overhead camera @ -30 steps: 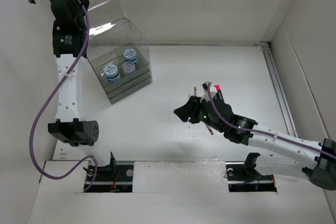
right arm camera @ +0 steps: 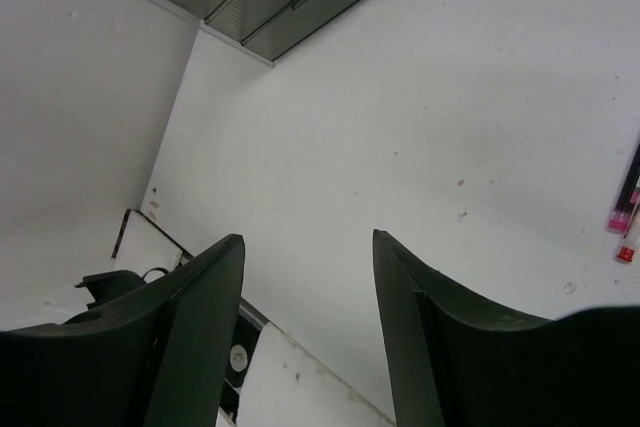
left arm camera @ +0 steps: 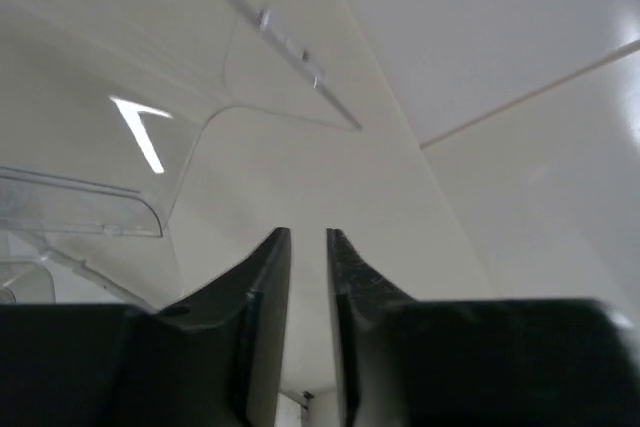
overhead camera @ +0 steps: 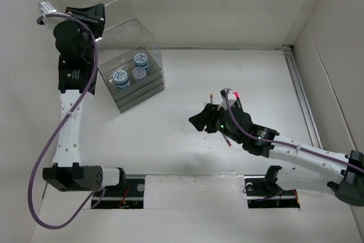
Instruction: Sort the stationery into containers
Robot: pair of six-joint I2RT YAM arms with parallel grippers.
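Observation:
A clear tiered organizer (overhead camera: 132, 96) with a raised lid stands at the back left, holding two blue-white jars (overhead camera: 120, 78) and a small clear cup (overhead camera: 139, 73). My left gripper (overhead camera: 91, 16) is up by the lid; in its wrist view the fingers (left arm camera: 260, 302) stand slightly apart, nothing visible between them, before blurred clear plastic. My right gripper (overhead camera: 202, 119) hangs over the middle-right table, open and empty. Pens (right arm camera: 625, 197) lie beside and partly under it in the top view.
The white table (overhead camera: 170, 140) is bare between organizer and pens. Walls (overhead camera: 335, 55) bound it at the sides and back.
My left arm has moved toward the front and slightly right, its gripper lower in the top view than a second ago. The right arm has not moved.

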